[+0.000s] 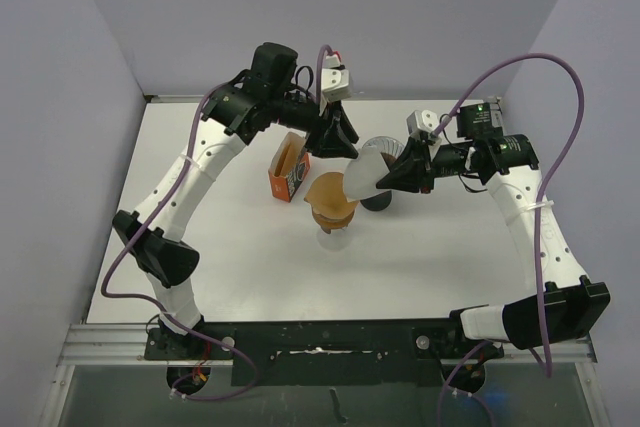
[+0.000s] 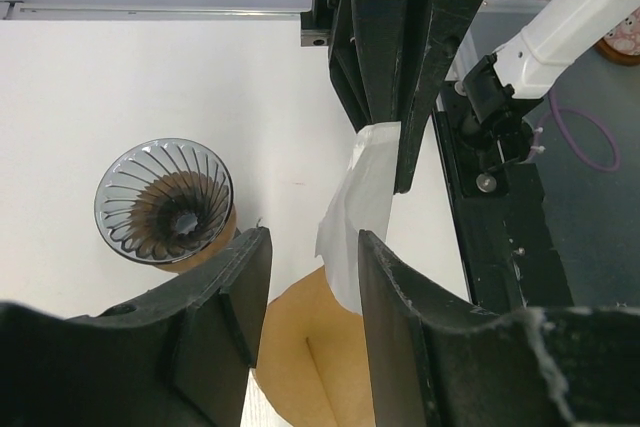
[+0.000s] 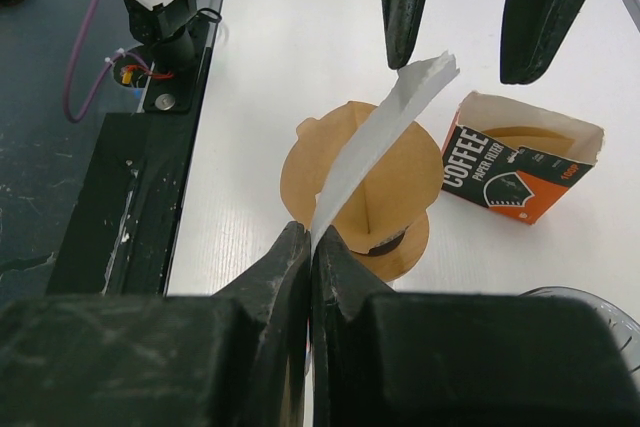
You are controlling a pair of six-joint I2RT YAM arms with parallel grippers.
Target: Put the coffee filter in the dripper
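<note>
A white paper coffee filter (image 1: 363, 175) stands on edge, held up in the air by my right gripper (image 1: 390, 182), which is shut on its lower part. The right wrist view shows the white filter (image 3: 375, 137) rising from between those closed fingers. My left gripper is open, its two fingers apart near the filter's other edge; the paper shows beyond them, close to the right finger (image 2: 375, 257). Below is a tan, cone-like piece (image 1: 328, 197) set over a clear glass (image 1: 335, 239). A clear ribbed dripper with a brown collar stands behind on the right.
An open orange, black and white box of paper filters (image 1: 288, 179) is at the back left of the tan piece. Beneath the ribbed dripper is a dark cup (image 1: 377, 201). The table's front and both sides are clear.
</note>
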